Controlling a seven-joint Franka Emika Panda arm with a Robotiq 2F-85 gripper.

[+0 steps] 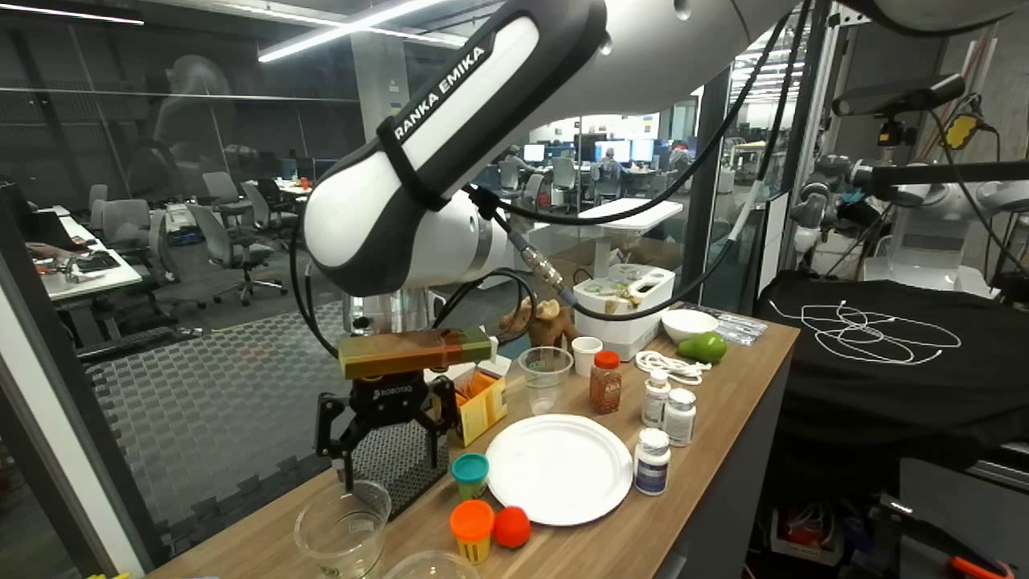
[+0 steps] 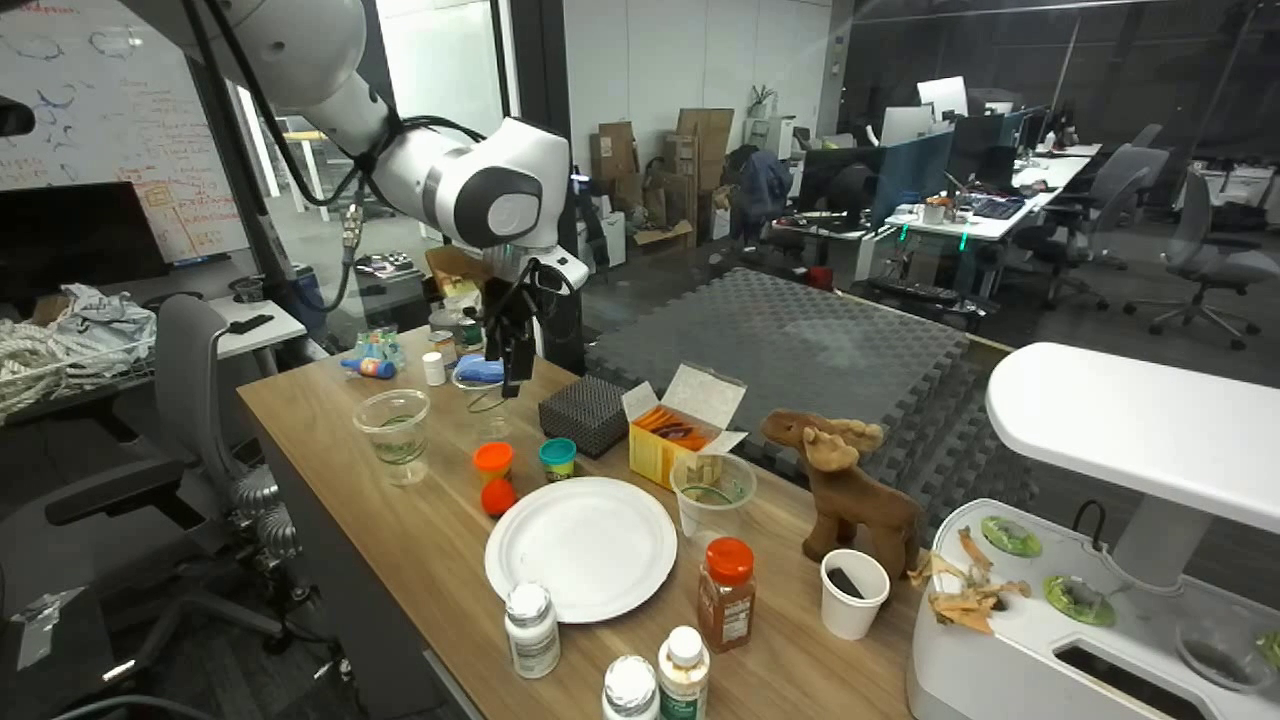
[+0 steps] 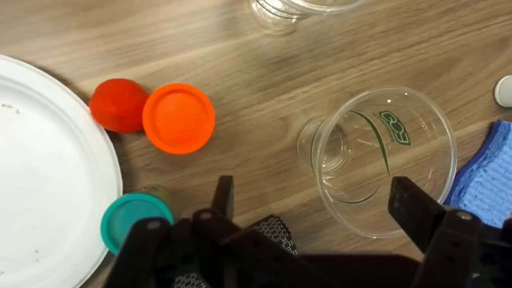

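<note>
My gripper is open, and its fingers point down with nothing held between them. In the wrist view a clear plastic cup with a green print stands just ahead of the right fingertip. From the first exterior view, one finger hangs above the rim of that clear cup. A black perforated box sits beside the cup, partly hidden behind the gripper in the wrist view. The orange-lidded tub, the red ball and the teal-lidded tub lie between cup and plate.
A white plate takes up the middle of the table. Another clear cup stands near the edge, and a blue cloth lies beyond the first cup. A yellow box, several bottles and a toy moose stand farther along.
</note>
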